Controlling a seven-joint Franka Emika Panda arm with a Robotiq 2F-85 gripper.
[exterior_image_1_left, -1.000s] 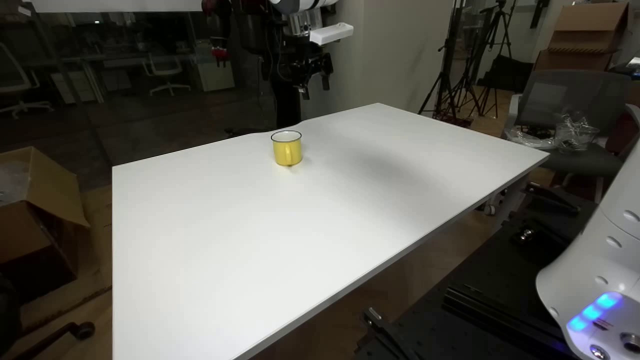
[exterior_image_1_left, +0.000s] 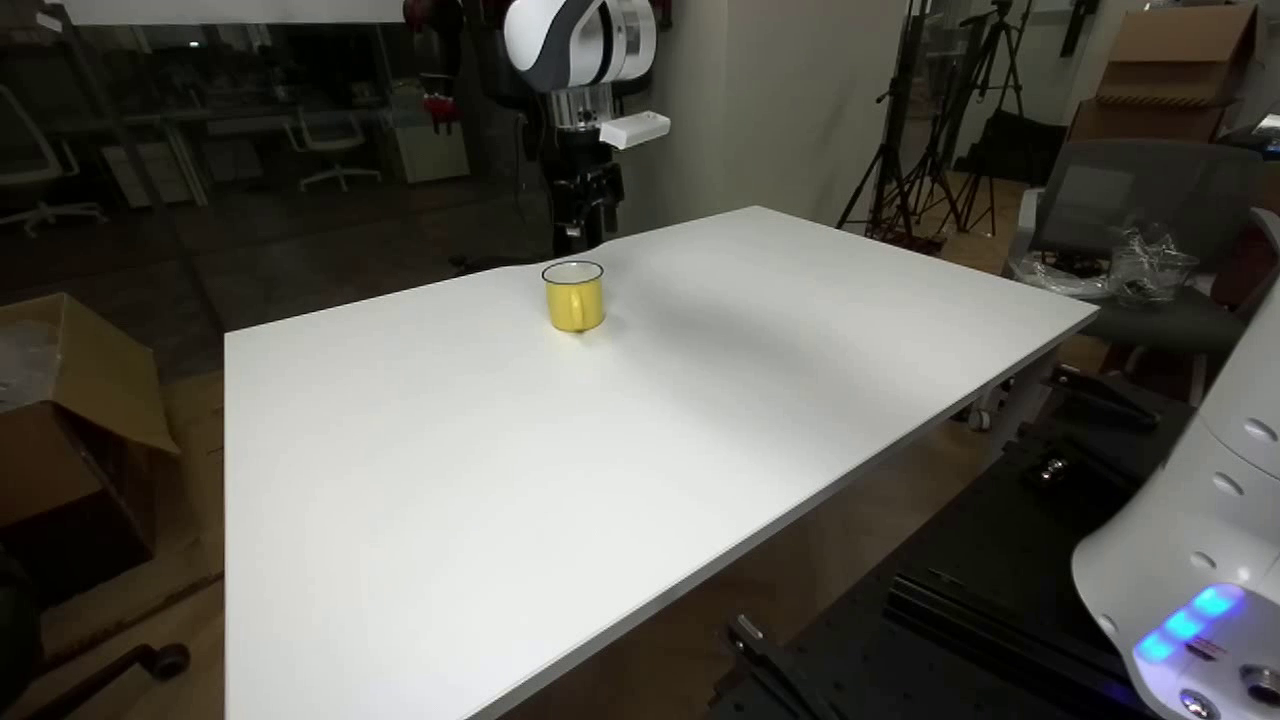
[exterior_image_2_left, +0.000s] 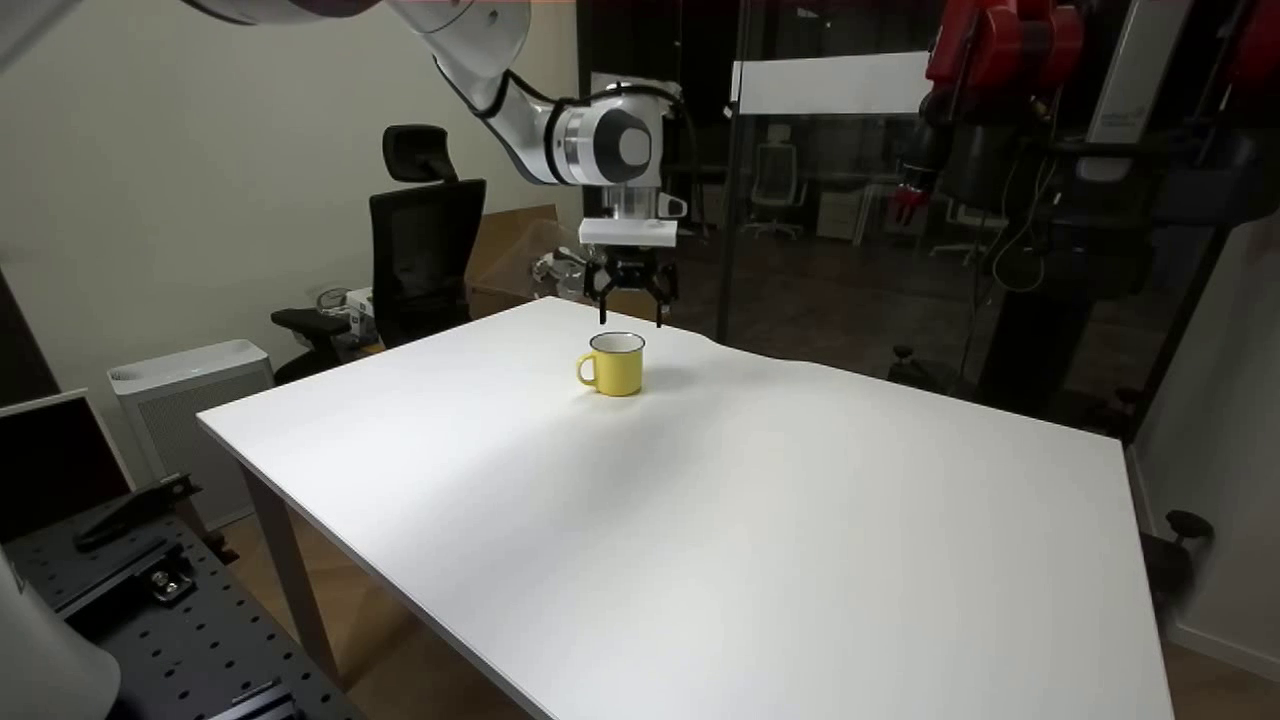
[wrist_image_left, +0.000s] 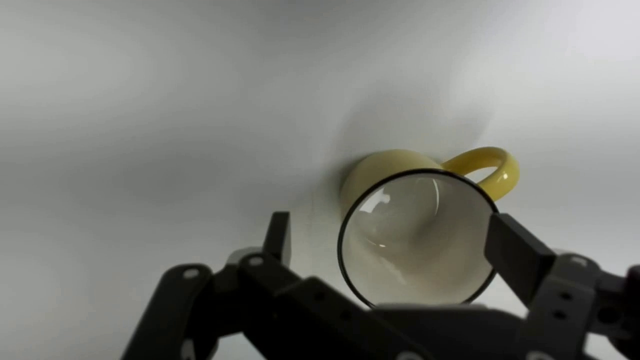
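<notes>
A yellow mug (exterior_image_1_left: 575, 300) with a dark rim and white inside stands upright on the white table (exterior_image_1_left: 480, 480). Its handle points toward the camera in exterior view 1 and to the left in exterior view 2. My gripper (exterior_image_2_left: 631, 322) hangs open above the mug, its fingers pointing down. In the wrist view the open mug (wrist_image_left: 420, 240) lies below and between the spread fingertips, nearer the right one. Its handle extends toward the upper right there. Nothing is held, and the mug's lower edge is hidden by the gripper body.
The rest of the tabletop is bare, with wide free room on every side of the mug except the far edge close behind it. Beyond the table are a black office chair (exterior_image_2_left: 420, 252), an open cardboard box (exterior_image_1_left: 102, 396) and a second, red robot (exterior_image_2_left: 996, 54).
My gripper has come down and shifted left in exterior view 1, from beyond the mug's upper right to close above it. The mug has stayed in place.
</notes>
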